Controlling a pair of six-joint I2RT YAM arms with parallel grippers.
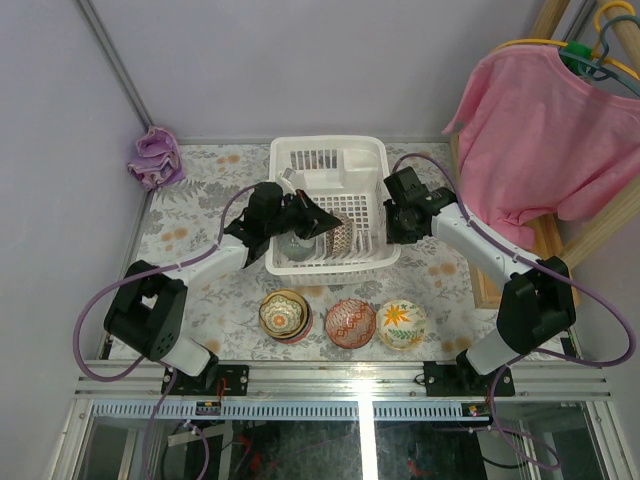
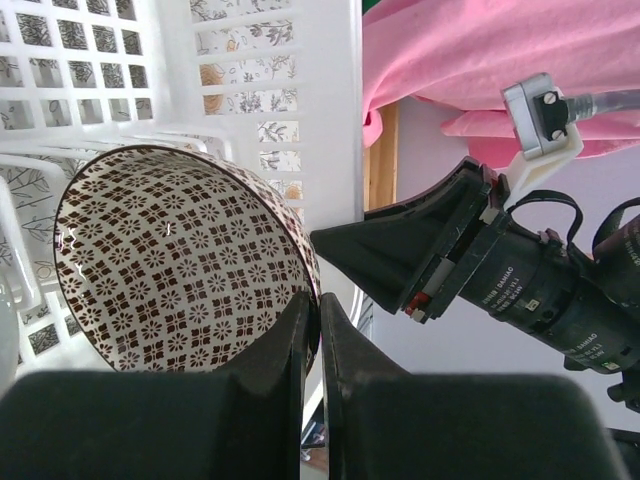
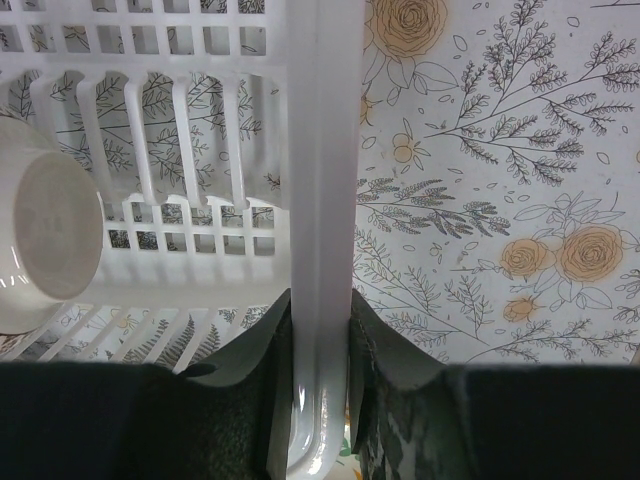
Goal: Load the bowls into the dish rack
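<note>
The white dish rack [image 1: 340, 170] holds a brown-patterned bowl [image 1: 340, 238] tilted in its lower middle, with my left gripper [image 1: 330, 225] shut on its rim; in the left wrist view the bowl [image 2: 180, 250] fills the center. A pale bowl [image 3: 55, 225] stands left of it in the rack. My right gripper is shut on the rack's right wall [image 3: 322, 130]. In front of the rack lie a stack of bowls [image 1: 284, 315], a red patterned bowl [image 1: 350, 323] and a floral bowl [image 1: 400, 325].
A pink shirt [image 1: 540, 120] hangs on a wooden stand at the right. A purple cloth [image 1: 155, 158] is at the back left. The floral table [image 1: 185, 240] has free room left of the rack.
</note>
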